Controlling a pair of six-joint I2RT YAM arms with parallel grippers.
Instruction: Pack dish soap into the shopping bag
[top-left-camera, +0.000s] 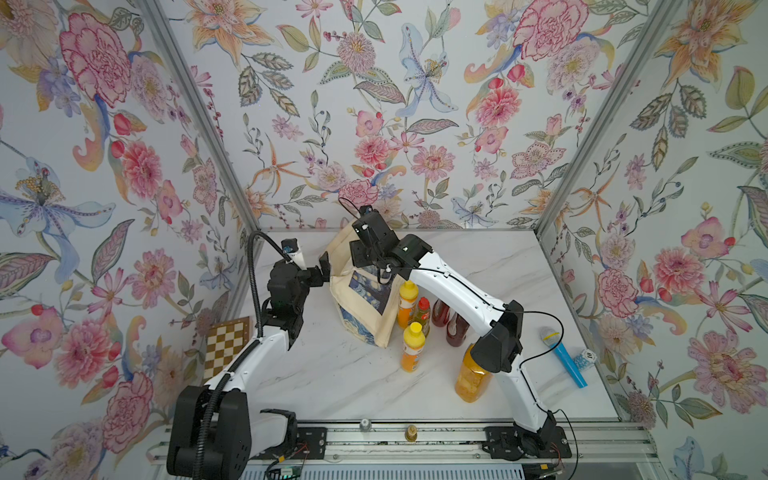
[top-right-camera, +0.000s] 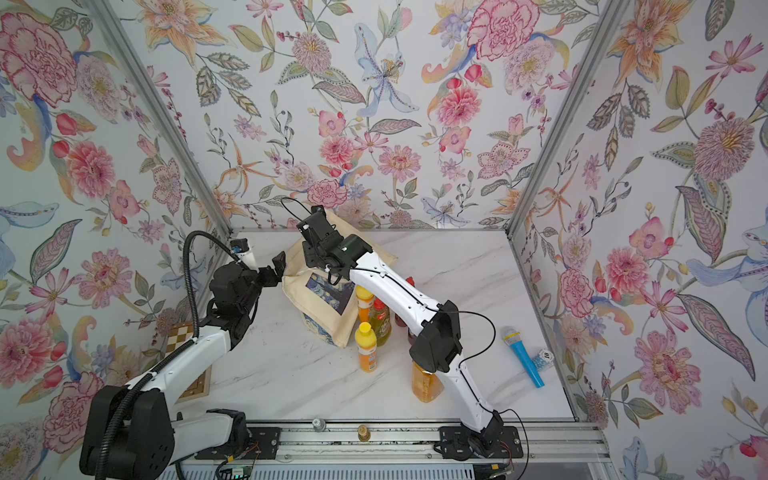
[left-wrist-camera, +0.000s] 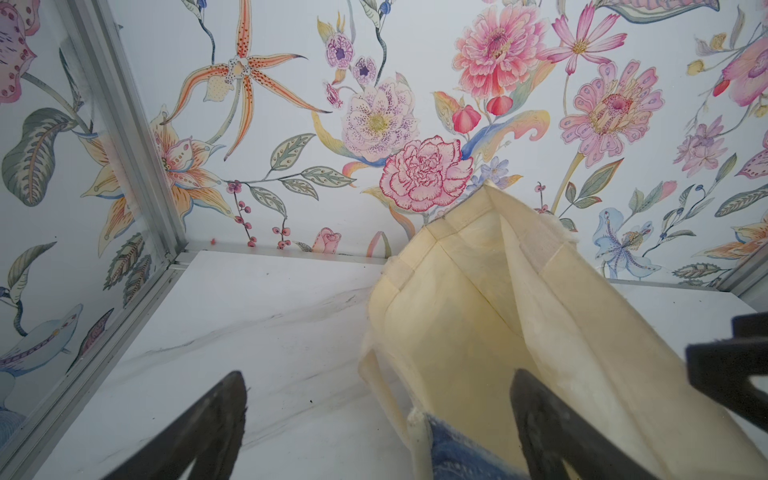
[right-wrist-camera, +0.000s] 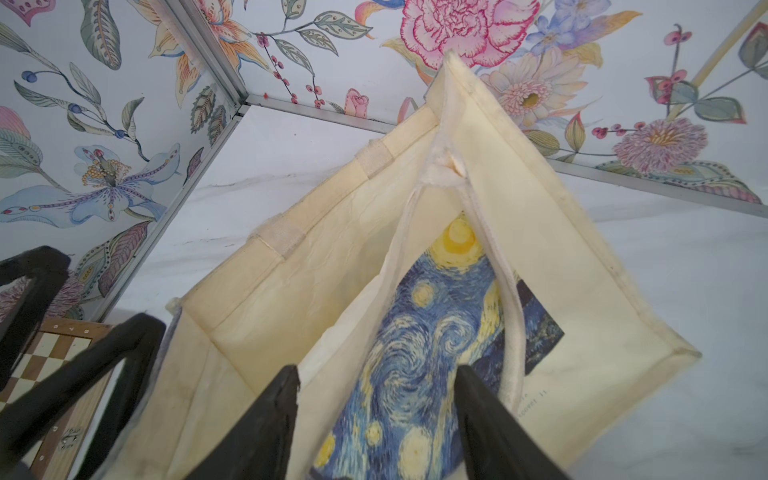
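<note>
A cream canvas shopping bag (top-left-camera: 360, 320) with a starry-night print stands mid-table, leaning, its top gaping in the left wrist view (left-wrist-camera: 448, 320). My left gripper is open just left of the bag's mouth, nothing between its fingers. My right gripper hangs over the bag, fingers apart above a handle strap (right-wrist-camera: 504, 304) and the print. Bottles stand right of the bag: yellow-capped orange ones (top-left-camera: 412, 356), a red-capped green one (top-right-camera: 380, 328), dark red ones (top-left-camera: 456, 332) and a large amber one (top-left-camera: 472, 384). I cannot tell which is dish soap.
A checkered board (top-left-camera: 224, 348) lies at the left edge. A blue tube-like thing (top-left-camera: 568, 360) and a small can (top-left-camera: 586, 357) are at the right. The back-right and front-left tabletop are clear.
</note>
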